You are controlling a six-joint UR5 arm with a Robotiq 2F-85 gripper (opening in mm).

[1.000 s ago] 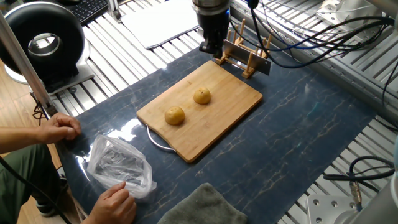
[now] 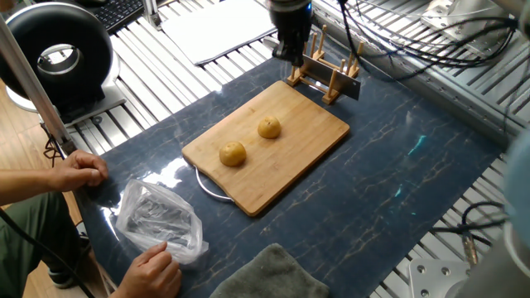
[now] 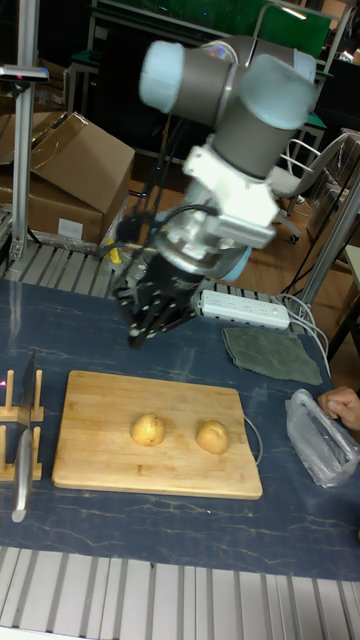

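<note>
Two round yellow-brown pieces, potato-like, rest apart on a wooden cutting board: one (image 2: 233,153) nearer the handle end, the other (image 2: 269,127) closer to the middle. The cutting board (image 2: 290,170) lies flat on the dark marbled mat. A broad-bladed knife (image 2: 338,79) stands in a wooden peg rack (image 2: 332,93) beside the board's far end. My black gripper (image 3: 152,322) hangs in the air, beyond the board in exterior view 3 and close to the rack in exterior view 1. Its fingers are dark and blurred, so their opening cannot be made out; no object shows in them.
A clear plastic bag (image 2: 161,222) lies on the mat by a seated person's hands (image 2: 151,273). A grey-green cloth (image 2: 272,277) is at the mat's edge, near a white power strip (image 3: 243,309). The mat right of the board in exterior view 1 is bare.
In exterior view 1 the gripper has shifted a little up and to the right, over the rack side. The board, both pieces, knife, bag and cloth have stayed put.
</note>
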